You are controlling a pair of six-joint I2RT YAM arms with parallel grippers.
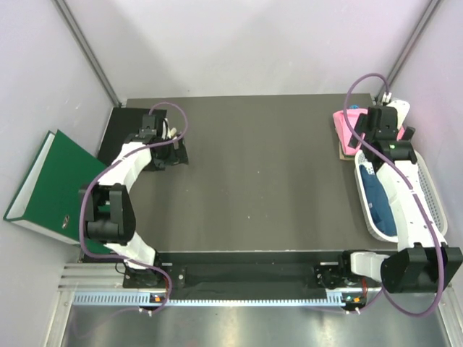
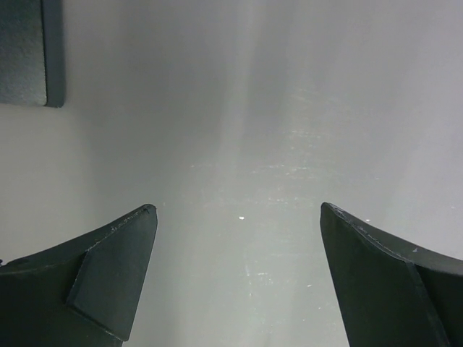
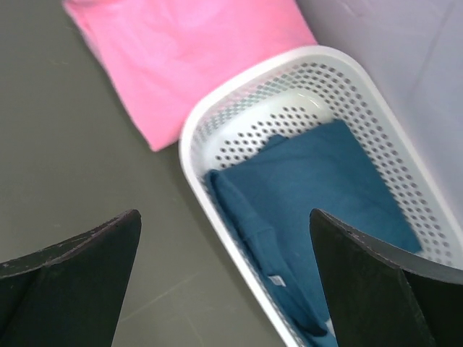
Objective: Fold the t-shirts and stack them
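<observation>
A folded pink shirt (image 1: 345,129) lies at the back right, on what looks like other folded cloth. Beside it, in the white basket (image 3: 191,155), lie dark blue shirts (image 3: 311,188). My right gripper is open above the basket's left rim, with the pink shirt further ahead in the right wrist view and nothing between its fingers. My left gripper stands open on the left side, over bare table (image 2: 231,130), holding nothing.
A black board (image 1: 117,126) lies at the back left, and a green binder (image 1: 51,188) leans at the far left. The middle of the table is clear.
</observation>
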